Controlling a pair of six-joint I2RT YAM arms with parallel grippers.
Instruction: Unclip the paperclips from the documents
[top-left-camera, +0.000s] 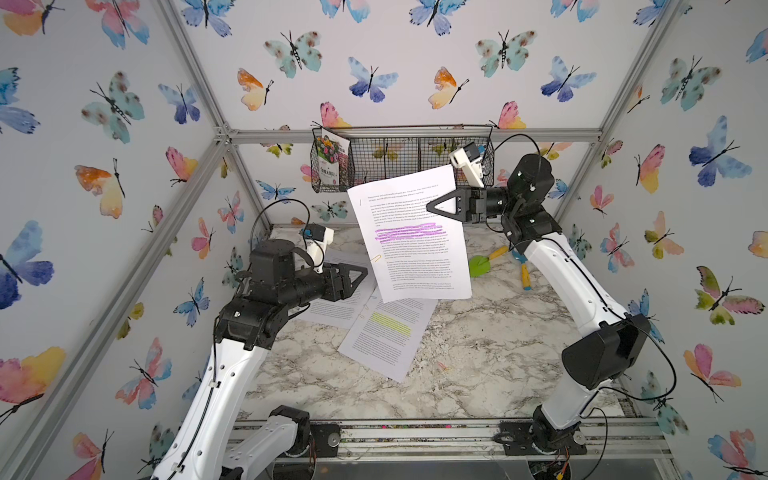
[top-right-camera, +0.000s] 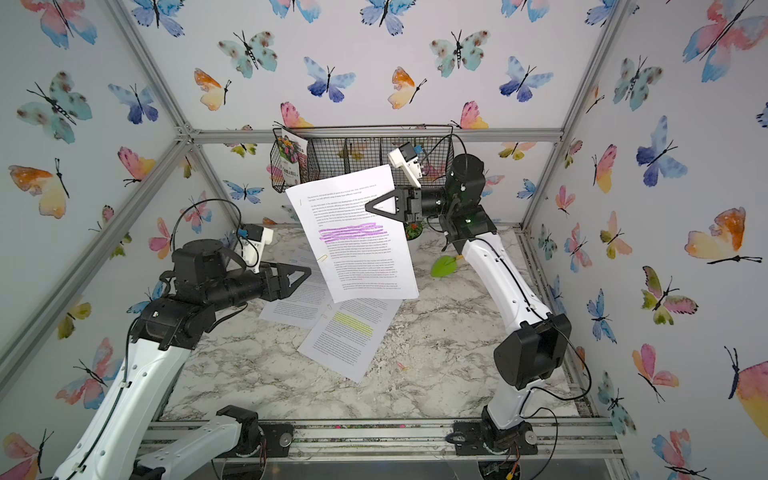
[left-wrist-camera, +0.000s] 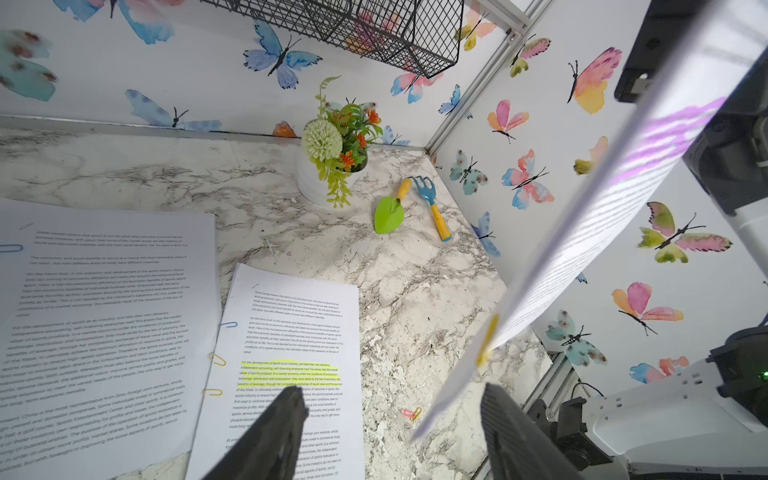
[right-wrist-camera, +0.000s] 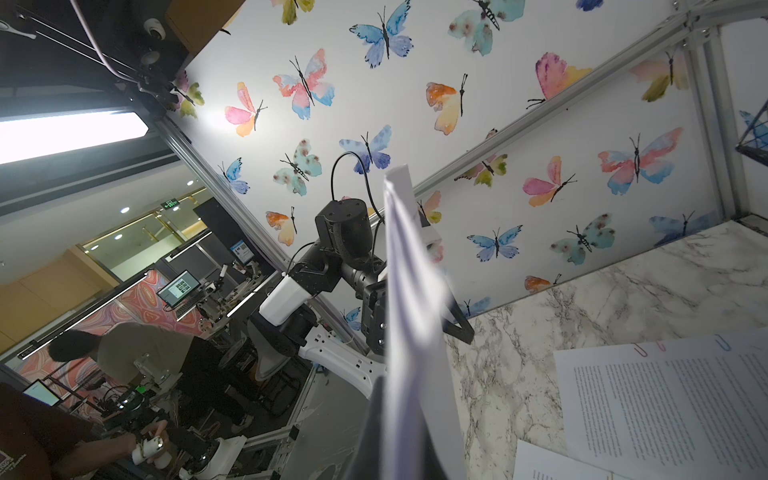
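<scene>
A document with purple highlighting (top-left-camera: 406, 256) hangs upright in my right gripper (top-left-camera: 433, 206), which is shut on it. A yellow paperclip (left-wrist-camera: 486, 337) sits on this document's left edge. My left gripper (top-left-camera: 360, 277) is open just left of that edge, nothing between its fingers. Two documents lie on the table: a yellow-highlighted one (left-wrist-camera: 288, 368) and another (left-wrist-camera: 104, 320) left of it. Blue paperclips (left-wrist-camera: 9, 248) and yellow paperclips (left-wrist-camera: 216, 358) show along their edges. In the right wrist view the held paper is blurred edge-on and hides the fingertips.
A small pinkish clip (left-wrist-camera: 410, 413) lies loose on the marble table (top-left-camera: 520, 352). A potted plant (left-wrist-camera: 328, 160), toy trowel (left-wrist-camera: 389, 213) and toy rake (left-wrist-camera: 440, 220) stand or lie at the back right. A wire basket (top-left-camera: 400, 160) is on the back wall. The right front is clear.
</scene>
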